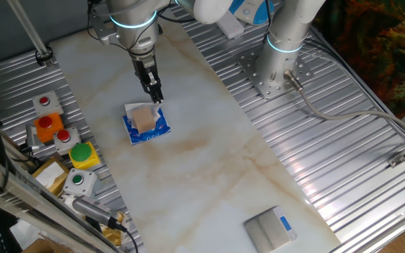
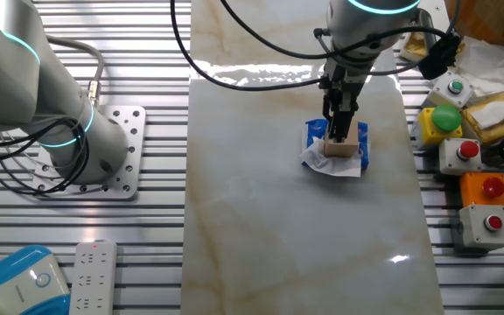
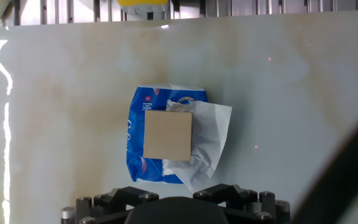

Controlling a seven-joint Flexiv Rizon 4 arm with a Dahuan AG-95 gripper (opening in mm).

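A tan square block [image 3: 167, 135] lies on a blue packet of tissues [image 3: 137, 134], with a crumpled white tissue [image 3: 211, 134] spread under its right side in the wrist view. Both exterior views have the gripper [image 1: 157, 99] pointing down close over the packet; in exterior view 2 its fingers cover part of the block [image 2: 341, 150]. At the bottom of the wrist view the fingers [image 3: 126, 196] stand apart, with nothing held between them. How far the fingertips are above the block is hard to judge.
Several push-button boxes [image 1: 81, 152] line the marble-patterned board's [image 1: 195, 169] left side in exterior view 1. A small flat scale [image 1: 267, 230] stands near its front end. Between packet and scale the board is clear. The robot arm's own base [image 1: 284, 53] rises at the right.
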